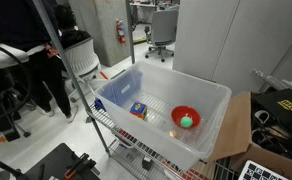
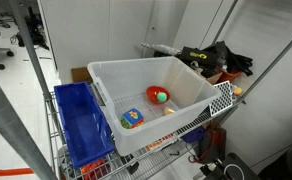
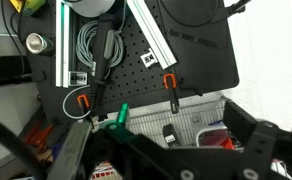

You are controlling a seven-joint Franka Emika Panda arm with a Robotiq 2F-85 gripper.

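My gripper appears only in the wrist view, where its dark fingers (image 3: 254, 148) stand wide apart at the lower edge. No object shows between them; the black table and wire rack lie below. A clear plastic bin (image 1: 214, 108) sits on the rack in both exterior views. Inside it are a red bowl (image 1: 186, 117) with a green round item (image 2: 162, 97) in it, a small blue and yellow box (image 1: 138, 110), and a small yellowish piece (image 2: 169, 112). I cannot make out the gripper in either exterior view.
An empty-looking blue bin (image 2: 78, 125) is beside the clear one. Opposite stands a cardboard box (image 1: 233, 127) near dark bags. Orange-handled clamps (image 3: 170, 82), coiled cable (image 3: 87, 42) and a metal bar (image 3: 151, 30) crowd the black table (image 3: 211, 65).
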